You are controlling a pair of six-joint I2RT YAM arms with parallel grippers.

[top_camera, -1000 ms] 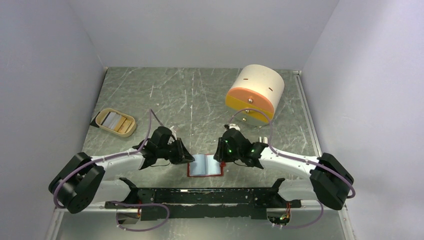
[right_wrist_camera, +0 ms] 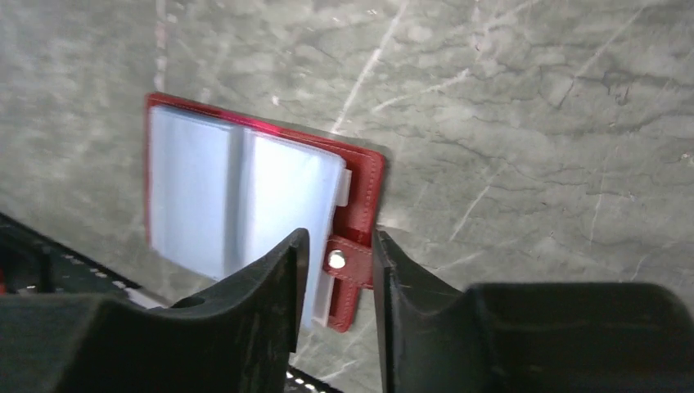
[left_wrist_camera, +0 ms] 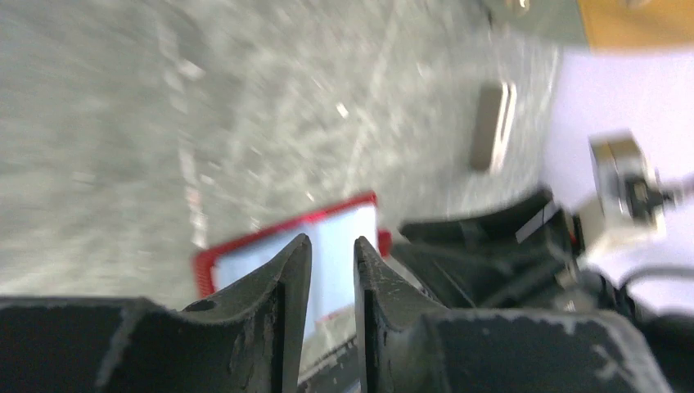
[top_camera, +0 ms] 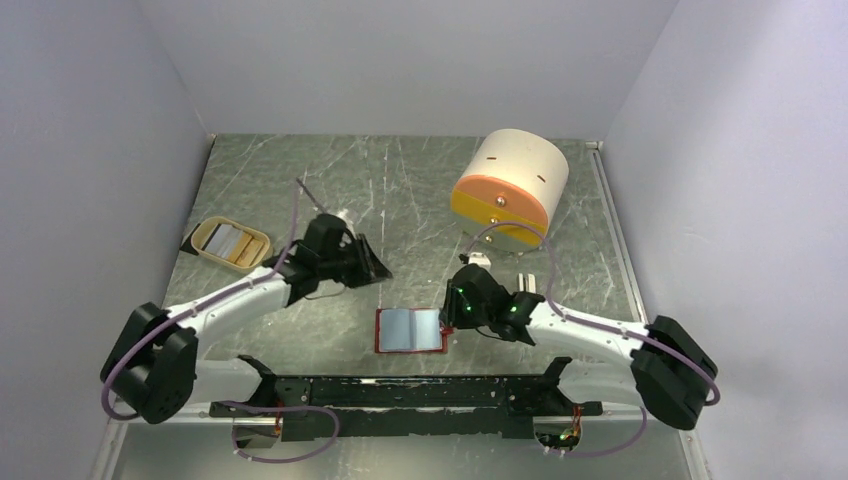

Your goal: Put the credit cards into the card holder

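Note:
The red card holder (top_camera: 380, 348) lies opened flat near the front edge, its pale sleeves (right_wrist_camera: 192, 188) facing up. In the right wrist view its snap strap (right_wrist_camera: 348, 262) shows below the gap of my right gripper. That gripper is part open over the holder's right edge, with nothing seen between its fingers. My left gripper is also part open and empty, beyond the holder and to its left in the top view. Flat cards (top_camera: 226, 242) appear to lie in a tan basket (top_camera: 262, 262) at the far left.
A cream rounded cabinet (top_camera: 520, 165) with orange and yellow fronts stands at the back right. A small brown-and-white object (top_camera: 527, 283) lies behind the right arm. The table's back middle is bare.
My left gripper was at the holder's left part a second ago, and has now moved back, away from it. The right gripper has shifted slightly right. The holder stays in place.

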